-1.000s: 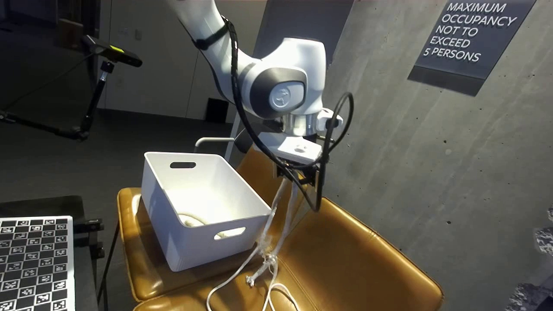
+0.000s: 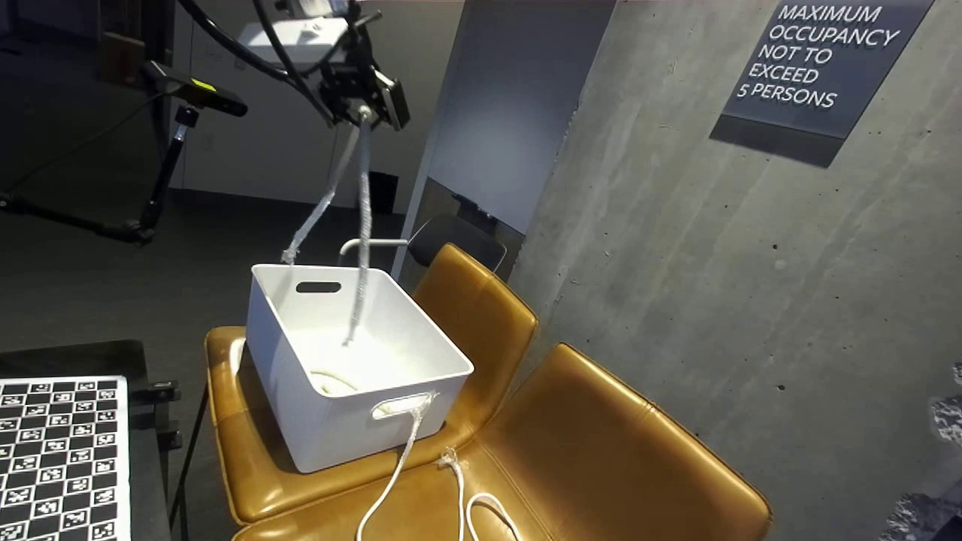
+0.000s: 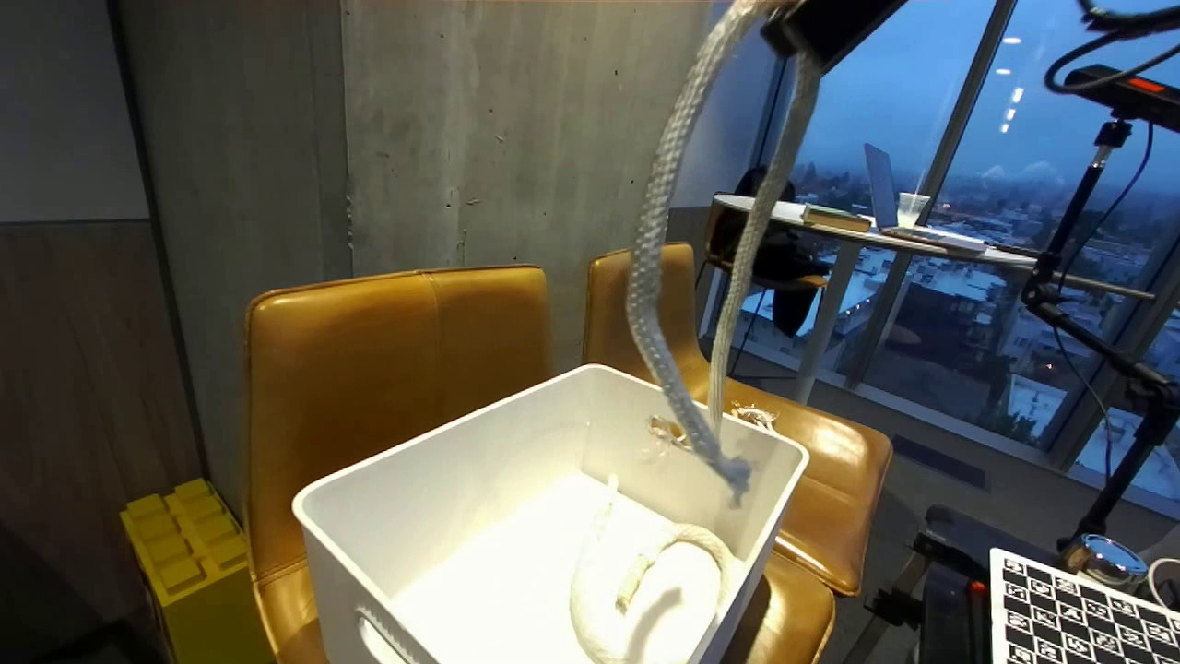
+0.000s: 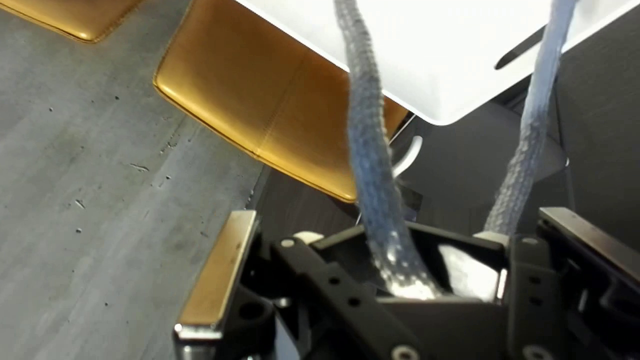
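Observation:
High above the left part of the white bin (image 2: 361, 424) is my gripper (image 2: 371, 101). A pale braided rope (image 2: 364, 207) hangs from it in two strands, and moves along with it. One strand reaches down into the bin's opening; the other ends in a frayed tip near the far rim. In the wrist view this rope (image 4: 369, 132) runs into the middle of the gripper, between two dark links; what grips it there is hidden. A thinner white cord (image 2: 397, 469) hangs from the bin's near handle hole. Inside the bin lies a thick coiled rope (image 3: 708, 542).
The bin stands on a tan leather chair (image 2: 239, 469), beside another tan chair (image 2: 622, 451). A concrete wall (image 2: 685, 297) rises behind. A black tripod arm (image 2: 162, 171) and a patterned board (image 2: 63, 460) stand left. Air above the bin is clear apart from the rope.
My gripper has risen and moved left, from beside the bin to above it. The rope has lifted off the chair with it, and the cord now lies through the near handle hole.

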